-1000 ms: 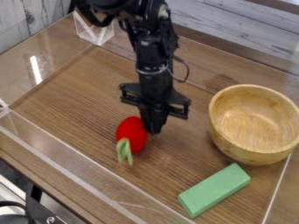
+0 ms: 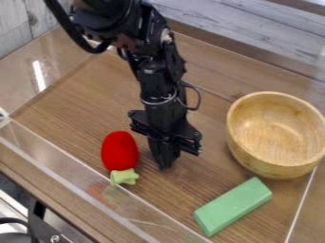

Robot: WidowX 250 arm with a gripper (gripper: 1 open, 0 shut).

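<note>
My black gripper [image 2: 162,142] is low over the wooden table, centre, its tips at or near the surface, shut with nothing visible between them. Just left of it lies a red strawberry-like object [image 2: 120,150] with a pale green top pointing toward the front. A green block [image 2: 234,205] lies at the front right. A yellow-tan bowl [image 2: 275,133] stands to the right of my gripper.
The table [image 2: 76,104] is clear at the left, but a see-through container with white edges stands partly hidden behind the arm, at the back left. A pale rail runs along the front-left edge, with dark cables beyond it at the lower left corner.
Since a second ago my gripper has come lower and toward the front. The red object now lies a little farther left and front, more clear of the gripper.
</note>
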